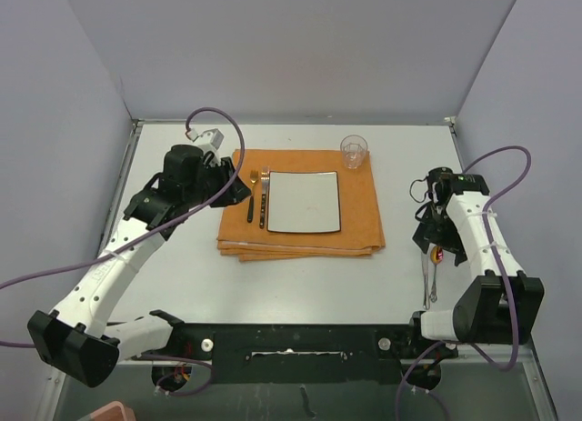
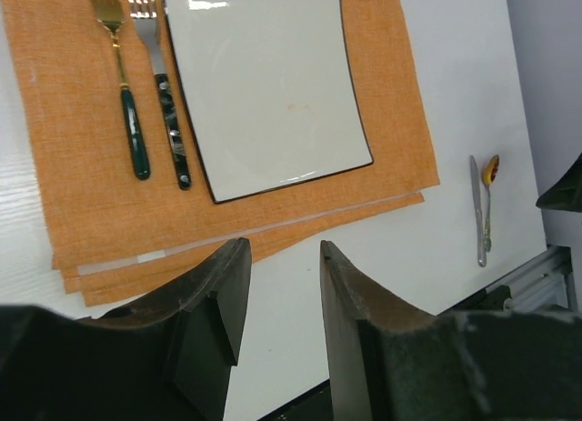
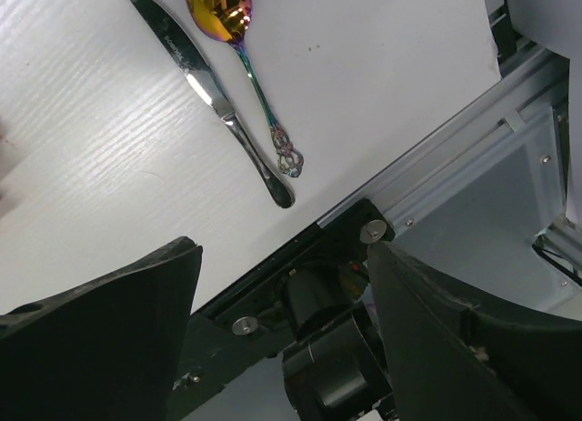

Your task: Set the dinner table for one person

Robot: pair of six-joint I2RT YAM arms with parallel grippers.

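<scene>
On an orange placemat (image 1: 364,203) lie a white square plate (image 1: 303,203) and, left of it, a fork with a dark green handle (image 2: 135,130) and a silver fork (image 2: 166,112). A glass (image 1: 354,152) stands at the placemat's back right. A silver knife (image 3: 214,101) and a rainbow spoon (image 3: 221,7) lie side by side at the table's right. My right gripper stands open above them, nothing between its fingers. My left gripper hangs above the placemat's left part, open and empty.
The bare white table (image 1: 309,289) is clear in front of the placemat and at its left. Grey walls border the back and sides. A dark rail runs along the front edge.
</scene>
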